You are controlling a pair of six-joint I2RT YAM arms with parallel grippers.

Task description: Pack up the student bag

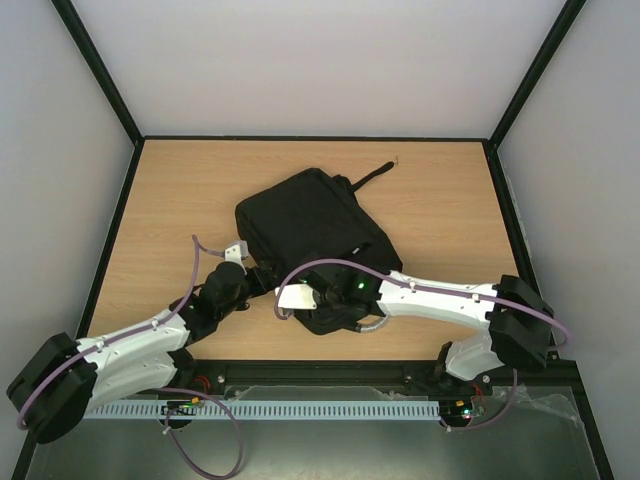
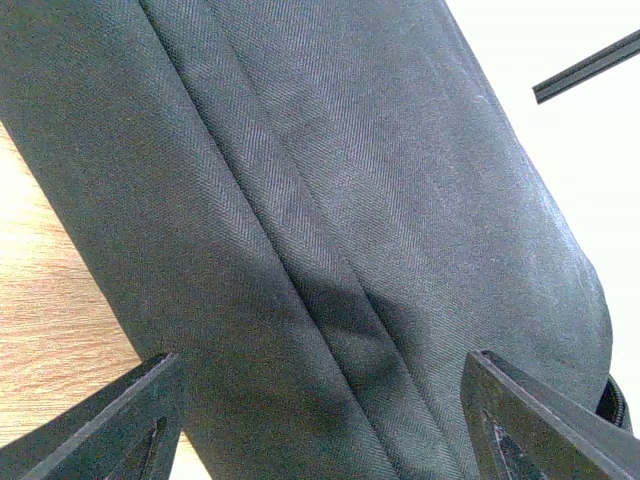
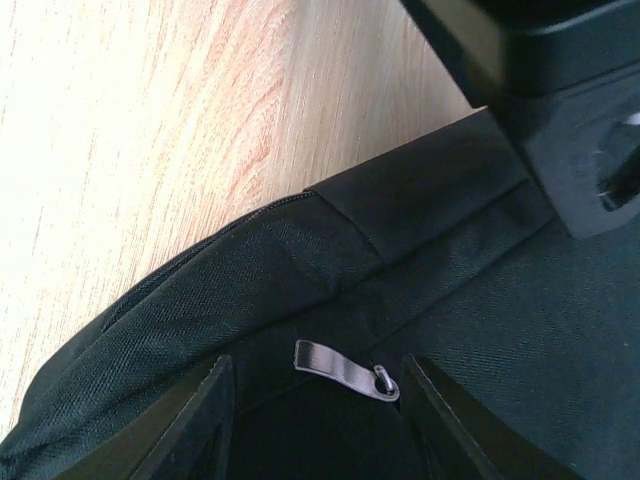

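The black bag (image 1: 305, 215) lies flat on the wooden table, filling much of both wrist views. My left gripper is part open at the bag's left side, its fingers over the seamed black fabric (image 2: 240, 200) with nothing clearly gripped. My right gripper is over the front part of the bag, fingers apart on either side of a metal zipper pull (image 3: 340, 370). In the top view both grippers are close together, and the right arm covers the bag's lower half.
Bare table (image 1: 180, 190) lies at the left, back and right of the bag. A dark frame and plain walls border the table. A strap (image 1: 372, 175) sticks out at the bag's back right.
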